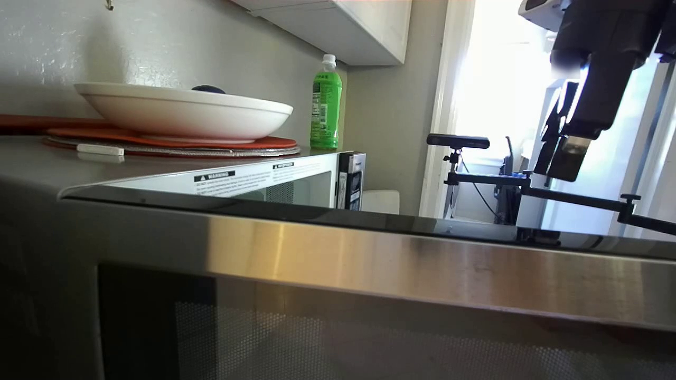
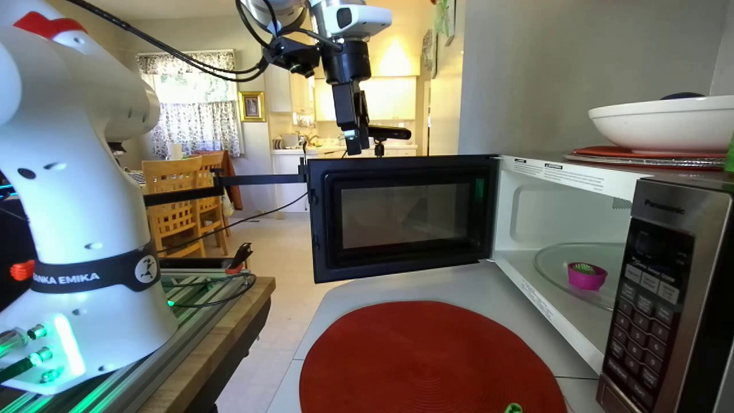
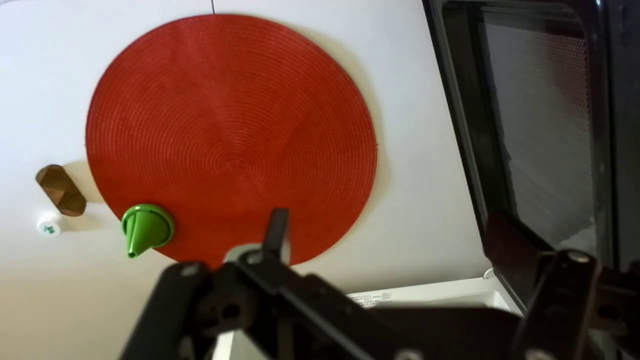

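Observation:
My gripper stands open high above the counter, its two fingers wide apart with nothing between them. In exterior view 2 the gripper [image 2: 354, 134] hangs above the top edge of the open microwave door [image 2: 406, 258]. Below it, in the wrist view, a round red placemat [image 3: 234, 120] lies on the light counter. A green cone-shaped piece [image 3: 147, 228] rests at the mat's lower left edge. Left of the mat are a brown faceted block [image 3: 61, 191] and a small white round piece [image 3: 49, 225]. A magenta cup [image 2: 586, 276] with something green in it sits inside the microwave.
The microwave's control panel [image 2: 650, 289] borders its opening on the right. On its top are a white bowl [image 1: 190, 114], red mats and a green bottle [image 1: 326, 111]. A camera [image 1: 457, 140] on a dark bar stands near my gripper. Most of the red mat is bare.

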